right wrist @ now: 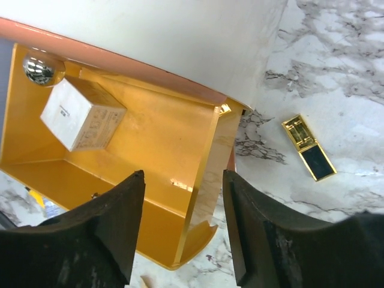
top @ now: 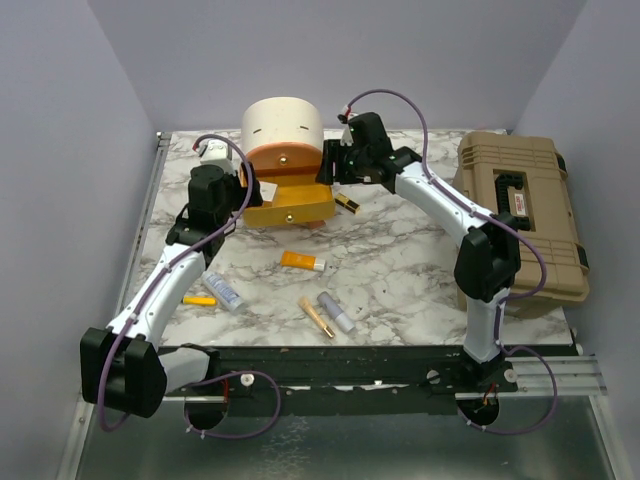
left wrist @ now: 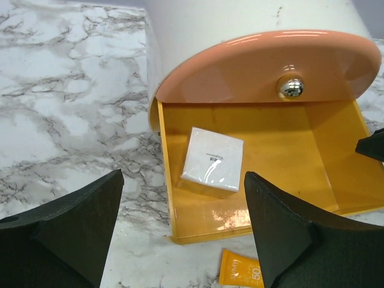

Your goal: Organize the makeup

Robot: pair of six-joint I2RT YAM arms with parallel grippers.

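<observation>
The white domed organizer has its yellow drawer pulled out, holding a white boxed item at its left. My left gripper is open and empty, above the drawer's left side. My right gripper stands open at the drawer's right wall, with nothing held. An orange tube, a pale bottle, a grey tube, a brush and a yellow item lie on the table. A gold-cased compact lies right of the organizer.
A large tan case fills the table's right side. The middle and left back of the marble table have free room.
</observation>
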